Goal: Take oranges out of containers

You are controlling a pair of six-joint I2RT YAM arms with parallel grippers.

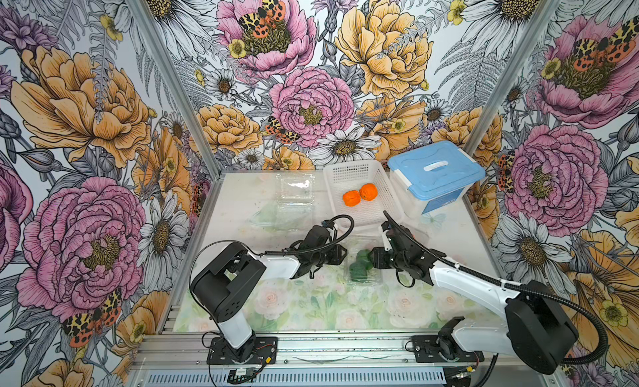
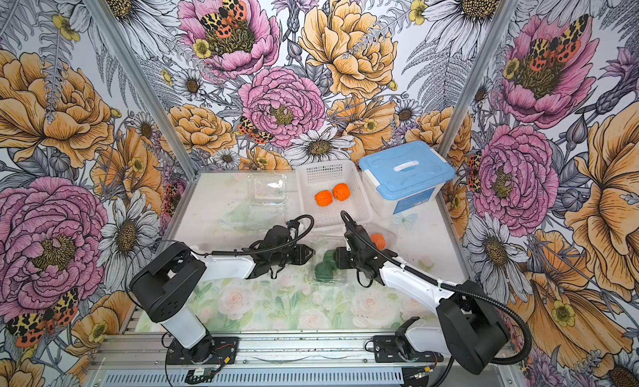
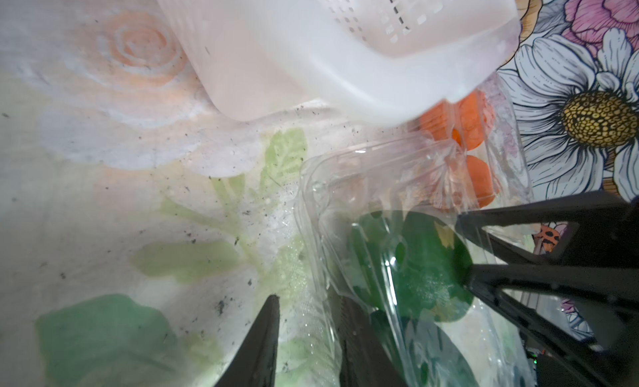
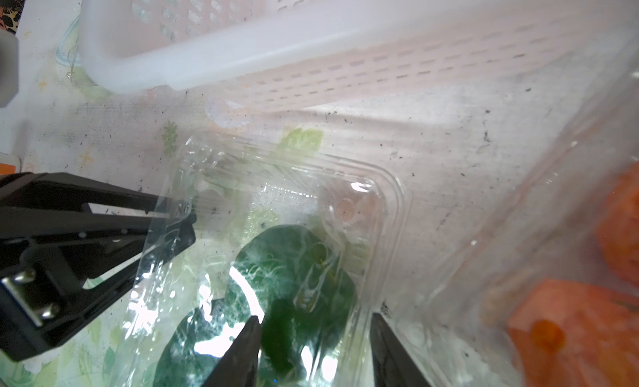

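Note:
Two oranges (image 1: 351, 198) lie in the white basket (image 1: 396, 199). Two more oranges show in a clear container (image 4: 439, 307), partly hidden behind my right arm. Between my arms is a second clear plastic container (image 4: 293, 162) with dark green items (image 4: 286, 267) inside. My left gripper is part open at that container's left side, one finger on each side of the wall. Across from it, my right gripper is also part open, straddling the right rim. Whether any pad touches the plastic, I cannot tell.
Behind the grippers the basket stands close. A box with a blue lid (image 1: 436, 166) is at the back right. An empty clear container (image 1: 295, 188) sits at the back left. The front of the table is free.

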